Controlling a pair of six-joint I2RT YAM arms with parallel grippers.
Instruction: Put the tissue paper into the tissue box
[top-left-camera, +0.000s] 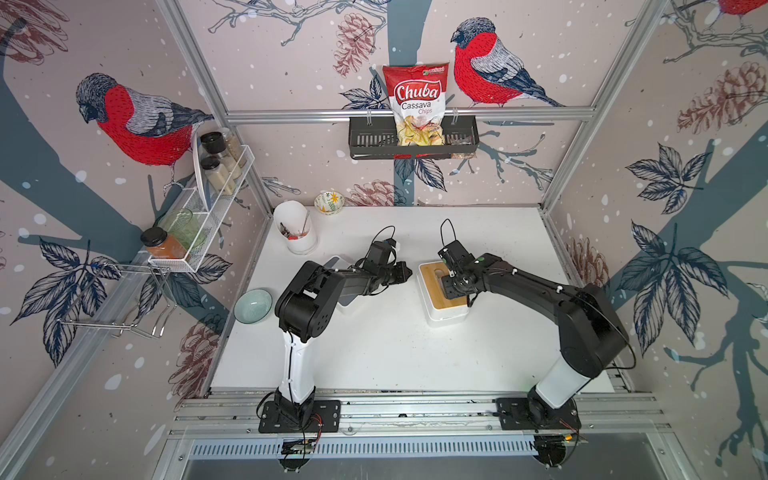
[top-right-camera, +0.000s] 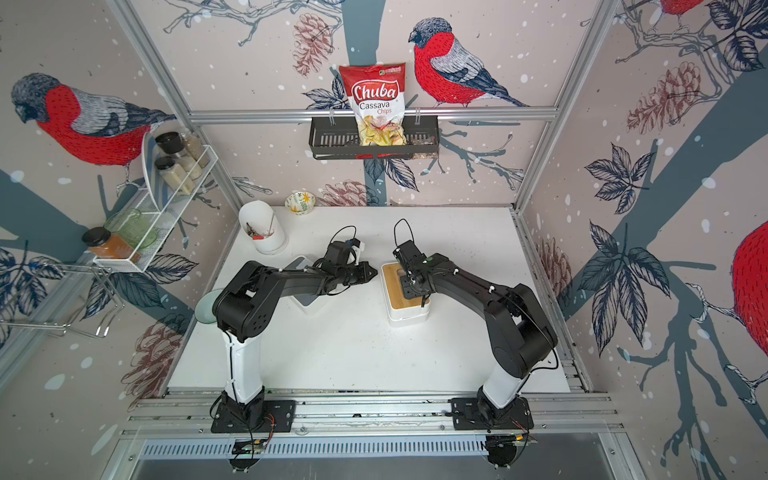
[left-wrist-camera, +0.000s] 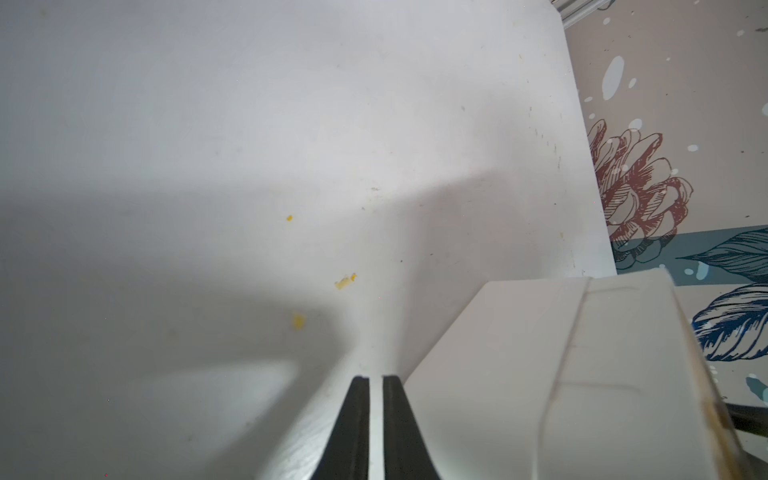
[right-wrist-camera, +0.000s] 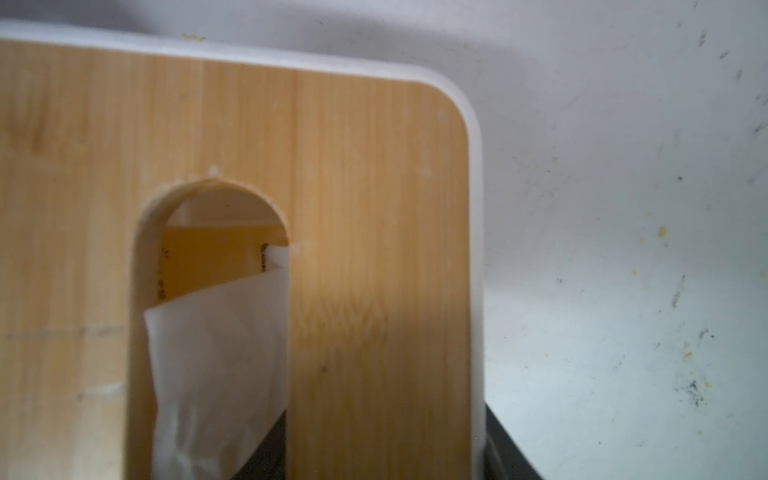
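Observation:
The tissue box (top-left-camera: 445, 313) is white with a wooden lid (right-wrist-camera: 376, 240) on top. Through the lid's long rounded slot, white tissue paper (right-wrist-camera: 220, 368) is visible inside the box, below the lid. My right gripper is shut on the lid, one finger down in the slot and the other outside the box's edge. To the left of the box, close to its side, my left gripper is shut down to a narrow gap. Nothing shows between its fingertips. The box's white side wall (left-wrist-camera: 512, 360) fills the lower right of the left wrist view.
A grey tray-like item (top-right-camera: 306, 299) lies partly hidden under the left arm. A green bowl (top-left-camera: 253, 305), a white canister (top-left-camera: 295, 226) and a patterned bowl (top-left-camera: 329, 202) stand at the left and back. The table's front (top-left-camera: 384, 352) is clear.

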